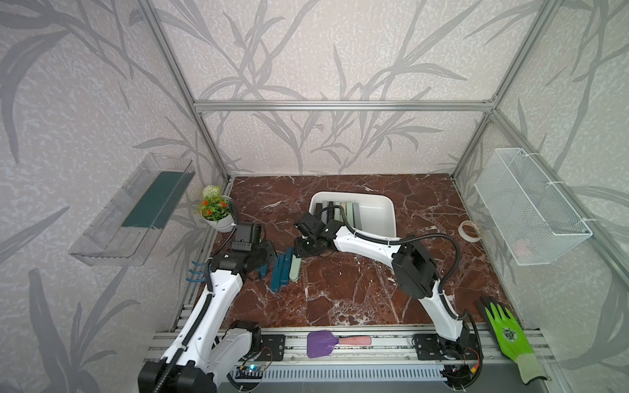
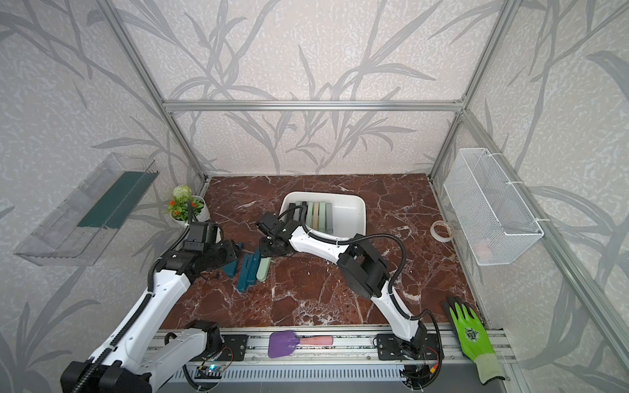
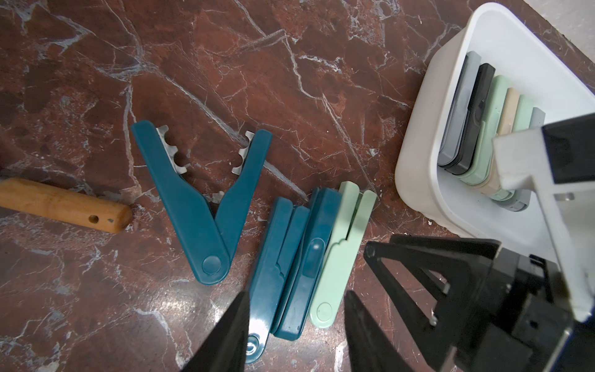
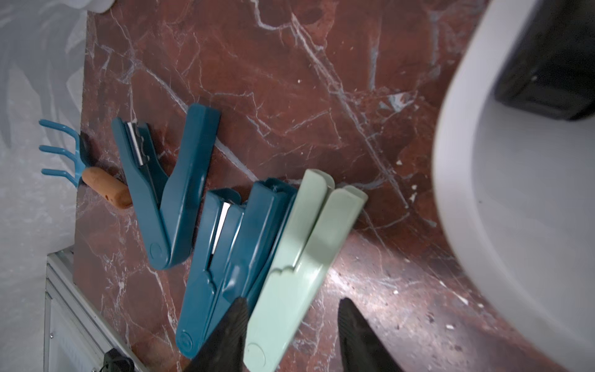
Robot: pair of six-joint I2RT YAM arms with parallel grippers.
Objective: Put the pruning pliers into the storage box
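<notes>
Several folded pliers lie in a row on the marble table: one mint green (image 3: 337,266), with dark blue pliers (image 3: 266,285) tight on its left. Another blue pair (image 3: 207,248) is spread in a V farther left. The white storage box (image 1: 386,216) stands behind and to the right, with several pliers (image 3: 489,124) in its left part. My right gripper is over the row near the box's front left corner, fingers apart and nothing held. To the left, by the V-shaped pair, hovers my left gripper, also open and empty.
A wooden-handled hand rake (image 4: 93,176) lies at the table's left edge, with a flower pot (image 1: 219,213) behind it. Tape (image 1: 469,230) sits at the right. My right forearm (image 1: 367,245) crosses the box's front. Bare table spreads on the front right.
</notes>
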